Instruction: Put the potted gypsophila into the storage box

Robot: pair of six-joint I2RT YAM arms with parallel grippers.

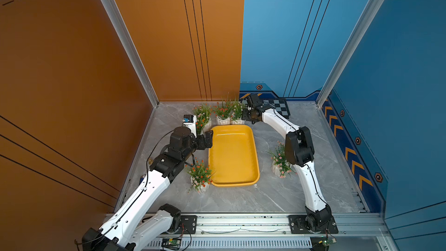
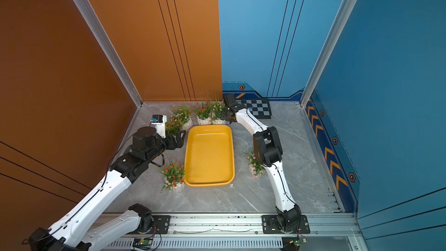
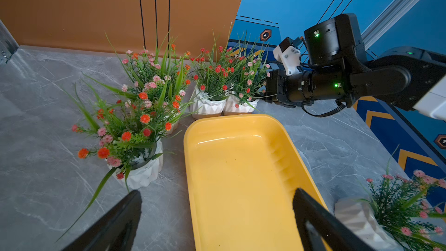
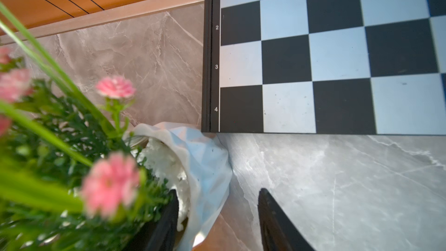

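Note:
Several potted gypsophila with pink and orange flowers in white pots stand around the empty yellow storage box (image 1: 232,155). At the back, my right gripper is at the rightmost back pot (image 4: 209,167), one finger over its rim beside the flowers and the other outside it, part open with a gap between. My left gripper hangs open above the box's left side, with a pot (image 3: 144,169) beyond it. Another pot (image 3: 353,218) stands right of the box, and one (image 1: 203,186) at its front left.
A checkered board (image 4: 334,55) lies at the back right, beside the pot at my right gripper. Bare grey table (image 1: 325,176) shows on the right. The back wall is close behind the pots.

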